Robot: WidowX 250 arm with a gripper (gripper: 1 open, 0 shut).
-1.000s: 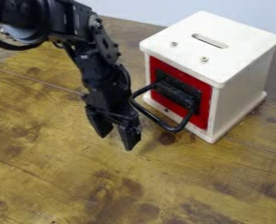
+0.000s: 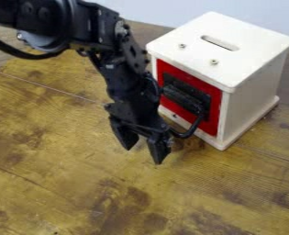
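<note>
My black gripper [image 2: 141, 147] hangs low over the wooden floor, just left of a white box [image 2: 250, 92] with a red front panel [image 2: 166, 108]. Its two fingers stand apart with nothing visible between them. A black fixture [image 2: 183, 92] on the red panel has a black loop handle, which reaches toward my gripper and is partly behind it. The box's top has a slot and two small knobs.
The wooden floor [image 2: 73, 184] is clear to the left and in front. A pale wall [image 2: 282, 18] stands behind the box. A thin seam crosses the floor at the left.
My gripper has shifted right and slightly down, closer to the box and over part of the loop handle.
</note>
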